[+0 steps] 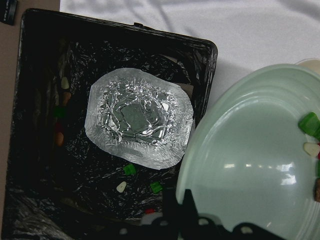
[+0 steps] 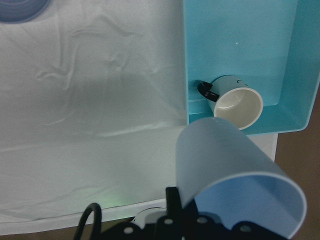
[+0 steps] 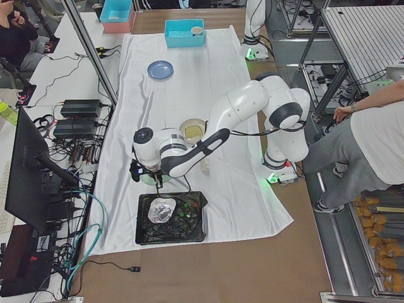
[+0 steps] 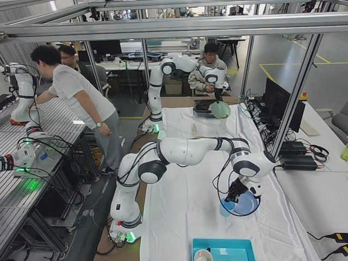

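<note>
A pale green plate (image 1: 240,145) with bits of green, white and red food at its edge is held by my left gripper, shut on its rim beside the black lined bin (image 1: 40,70). In that bin lie a crumpled foil container (image 1: 135,117) and scattered scraps. My right gripper is shut on a light blue cup (image 2: 210,155), tilted above the edge of a teal tray (image 2: 240,30), where a white mug (image 2: 237,107) lies.
A blue plate (image 3: 160,69) stands on the white cloth (image 3: 189,88); a cream plate (image 3: 193,129) with something yellow is near the middle. People stand and sit beside the tables.
</note>
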